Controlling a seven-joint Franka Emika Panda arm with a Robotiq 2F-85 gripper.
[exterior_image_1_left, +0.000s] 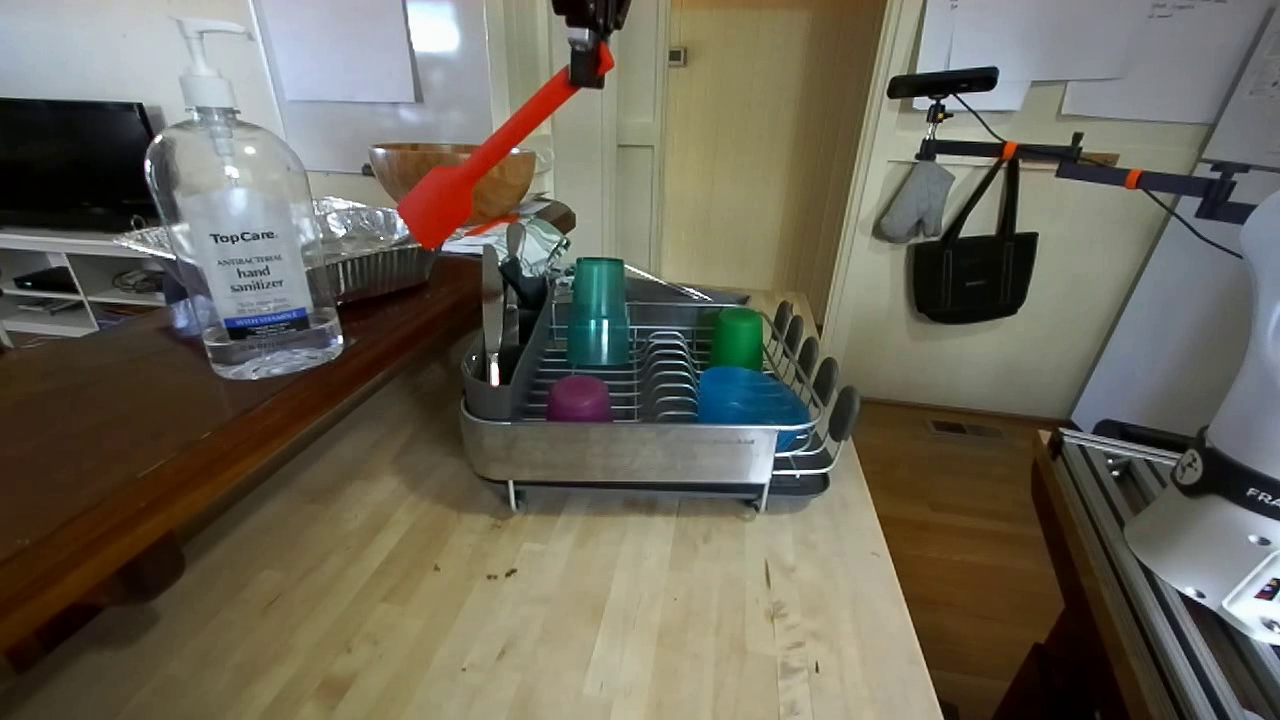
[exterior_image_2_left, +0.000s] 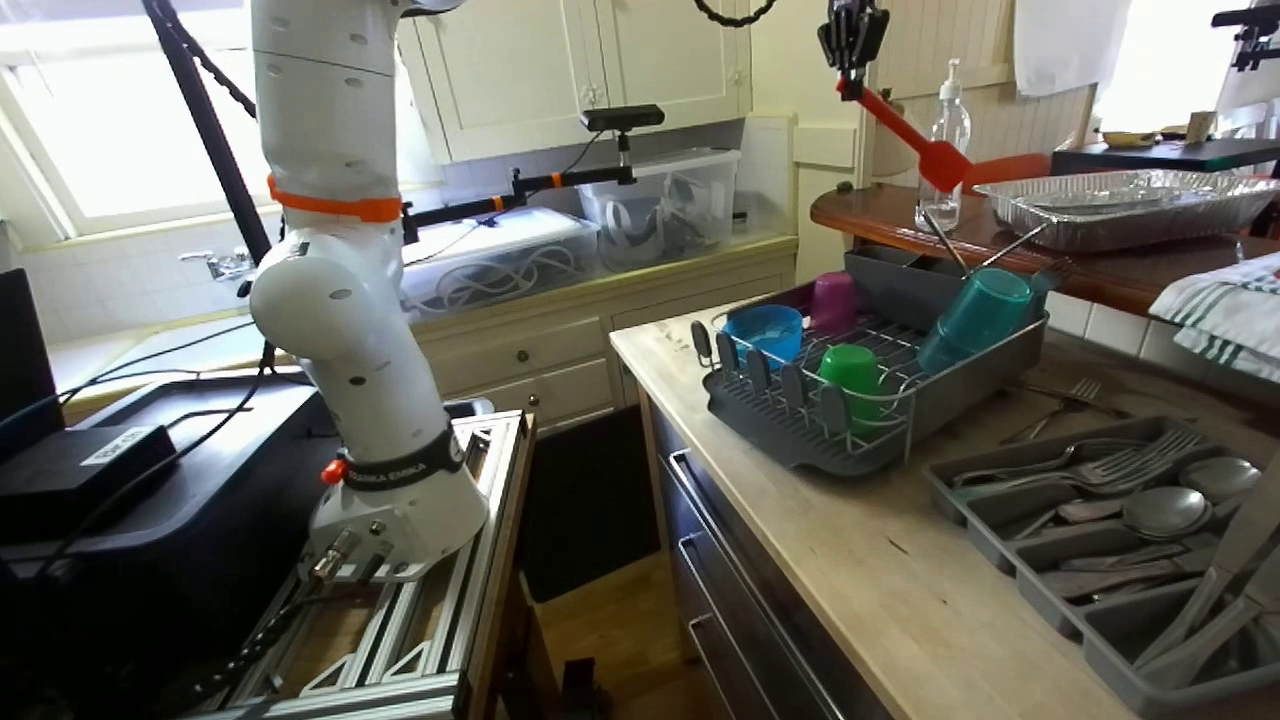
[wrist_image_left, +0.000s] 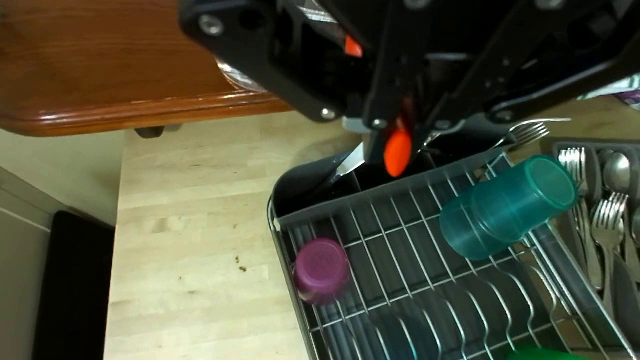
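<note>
A red spatula hangs in the air, its handle end gripped by my gripper, which is shut on it. Its flat head slants down and away from the rack, toward the brown counter, as the second exterior view also shows the spatula below the gripper. In the wrist view the orange-red handle tip pokes out from the fingers, over the utensil holder. The rest of the spatula is mostly hidden there by the gripper body. The dish rack stands below, clear of the spatula.
In the rack are a teal cup, a green cup, a blue bowl and a purple cup. A hand sanitizer bottle and a foil tray stand on the raised counter. Bare tabletop lies before the rack.
</note>
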